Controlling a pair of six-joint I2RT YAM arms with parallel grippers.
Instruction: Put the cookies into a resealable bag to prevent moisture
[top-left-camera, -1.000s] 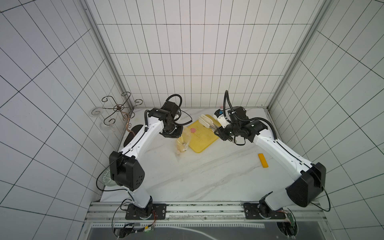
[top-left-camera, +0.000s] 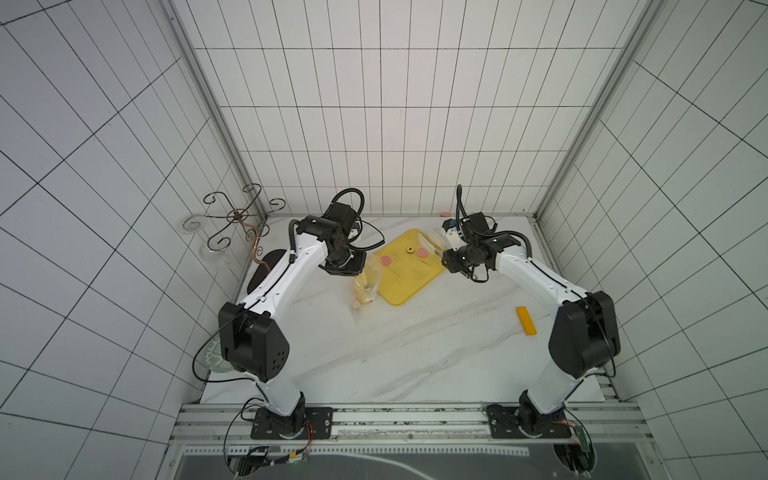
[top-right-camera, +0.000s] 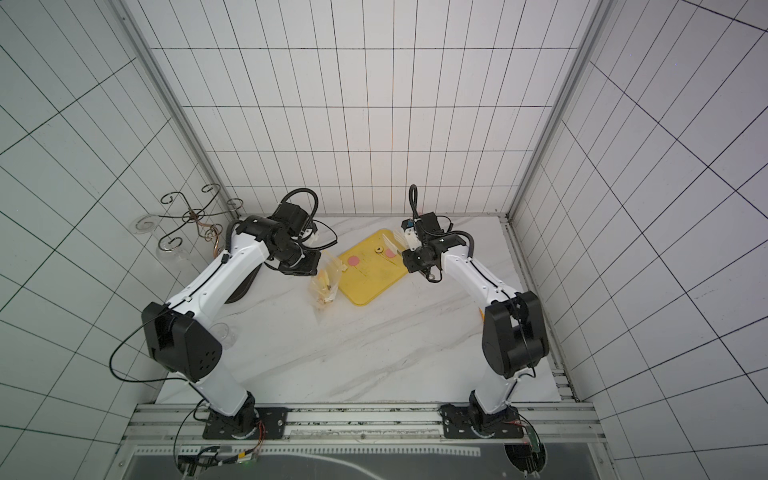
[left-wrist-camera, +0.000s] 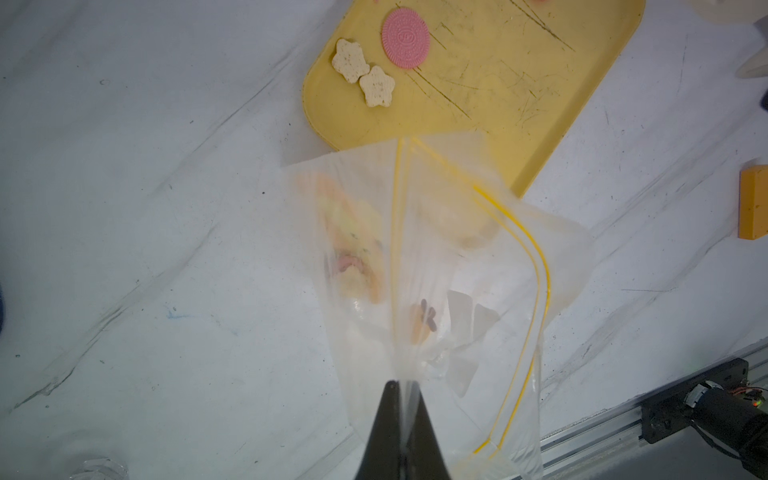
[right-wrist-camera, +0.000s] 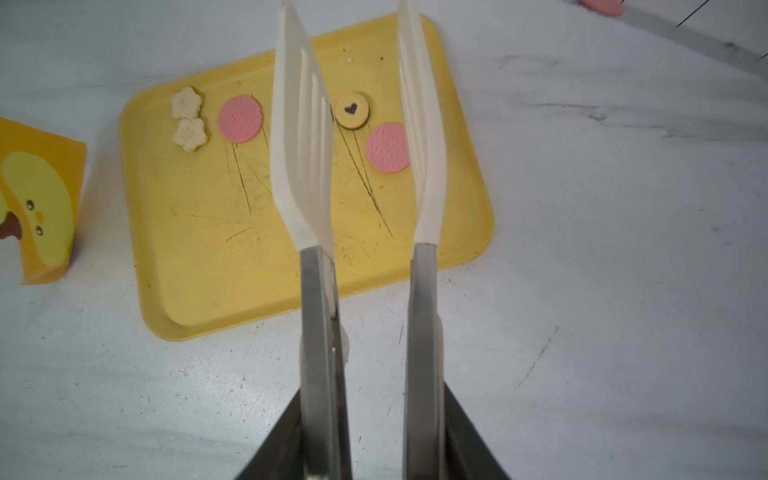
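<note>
In the left wrist view my left gripper is shut on the edge of a clear bag (left-wrist-camera: 456, 280) with a yellow seal strip. The bag's mouth gapes, and blurred cookies show through the film. Its orange side with a printed yellow face (right-wrist-camera: 40, 208) shows in the right wrist view. On the yellow tray (right-wrist-camera: 216, 264) lie a heart cookie (right-wrist-camera: 352, 110), two pink round cookies, one at left (right-wrist-camera: 240, 118), and two pale flower cookies (right-wrist-camera: 190, 134). My right gripper holds a pair of tongs open above the tray's right part, nothing between their long white tips.
An orange block (top-left-camera: 525, 320) lies on the right of the table. At left stand a curled metal rack (top-left-camera: 237, 215) and a dark object (top-left-camera: 266, 270). A small pink thing (right-wrist-camera: 601, 6) lies near the back edge. The front middle of the table is clear.
My right arm went to the right, toward the back and down over the tray. The left arm and bag look the same.
</note>
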